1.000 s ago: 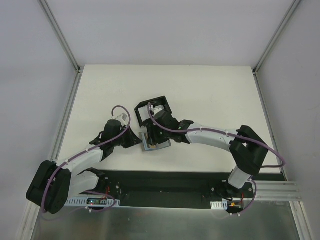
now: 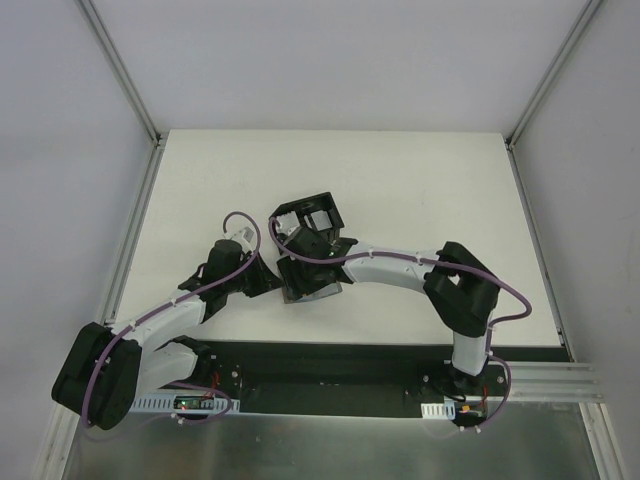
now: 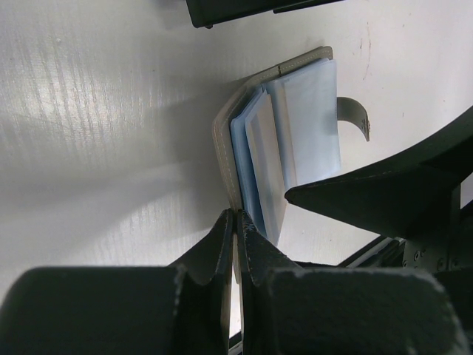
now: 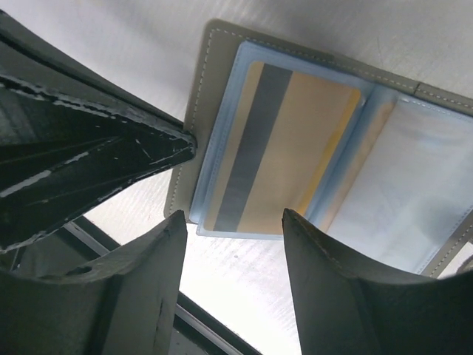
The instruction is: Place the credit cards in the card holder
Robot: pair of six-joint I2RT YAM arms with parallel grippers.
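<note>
The grey card holder [image 3: 226, 140] lies open on the white table, partly under my right arm in the top view. In the right wrist view a tan card with a dark stripe [image 4: 273, 148] sits in its blue sleeve, beside a pale sleeve [image 4: 399, 185]. My left gripper is shut at the holder's edge; whether the edge is between its fingertips is unclear. My right gripper is part open over the card's lower edge, with nothing visibly held.
A black tray [image 2: 329, 200] with pale compartments lies just behind the holder. The table [image 2: 430, 180] is clear at the back and sides.
My right arm has moved leftward in the top view, further over the card holder. The left arm has not visibly moved.
</note>
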